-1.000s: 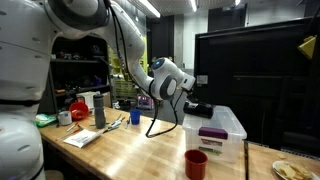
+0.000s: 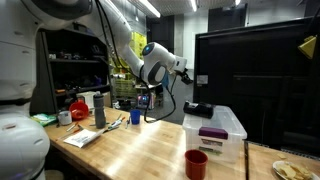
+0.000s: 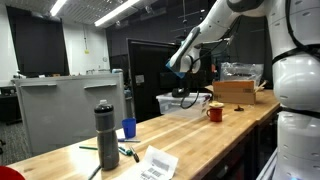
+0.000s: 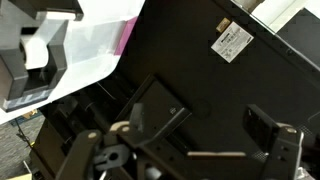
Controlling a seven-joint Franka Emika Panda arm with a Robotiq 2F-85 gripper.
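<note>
My gripper (image 2: 184, 76) hangs in the air above a white plastic bin (image 2: 230, 127). In the wrist view its two dark fingers (image 4: 152, 108) stand wide apart, so the gripper is open with nothing between them. A black object (image 2: 200, 110) rests at the top of the bin, below the gripper and apart from it. The wrist view shows a black, looped shape (image 4: 50, 48) at the upper left, beside the bin's white surface (image 4: 95, 35). What lies deeper in the bin is hidden.
A red mug (image 2: 196, 164) stands in front of the bin. Farther left are a blue cup (image 2: 135, 117) and a grey bottle (image 2: 99, 110). Food on a plate (image 2: 292, 170) sits at the right corner. Dark panels (image 2: 250, 75) rise behind. The wooden table's middle is clear.
My gripper has risen away from the black object and the bin, and the arm's wrist is higher. The black object stays on the bin.
</note>
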